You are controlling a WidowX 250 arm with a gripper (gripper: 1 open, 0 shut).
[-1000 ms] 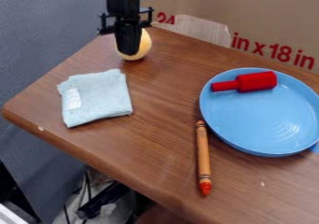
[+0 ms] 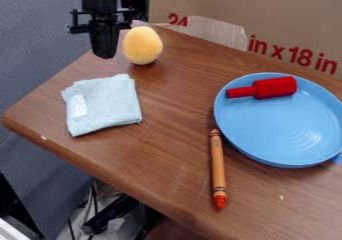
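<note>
My gripper (image 2: 103, 42) hangs at the top left, dark and pointing down, to the left of a pale yellow round object (image 2: 142, 45) and above the far end of the table; whether it is open or shut I can't make out. A folded light blue cloth (image 2: 102, 105) lies on the wooden table (image 2: 160, 164) at the left. On the right a blue plate (image 2: 283, 129) holds a red cylindrical piece with a handle (image 2: 267, 88). An orange crayon (image 2: 217, 168) lies left of the plate, tip toward the front.
A cardboard box (image 2: 254, 24) stands along the back. The middle of the table between cloth and plate is clear. The table's left edge drops to a grey floor area with dark equipment below.
My gripper has moved left and upward, away from in front of the yellow object, which is now more fully visible. The objects on the table look unmoved.
</note>
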